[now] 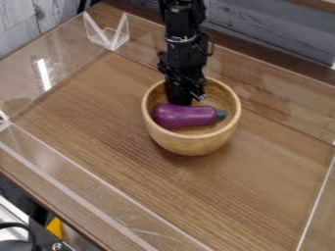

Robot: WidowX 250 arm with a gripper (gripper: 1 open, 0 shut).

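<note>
A wooden bowl (191,141) stands on the wooden table (92,127), holding a purple eggplant-like object (181,116) that lies along its front part. The black gripper (181,95) reaches down from the top centre into the back of the bowl, just behind the purple object. Its fingertips are dark and partly hidden by the bowl and object; whether it is open or shut is hard to make out.
A clear plastic bracket (108,29) stands at the back left. A wall runs along the back. The table is clear left, right and in front of the bowl.
</note>
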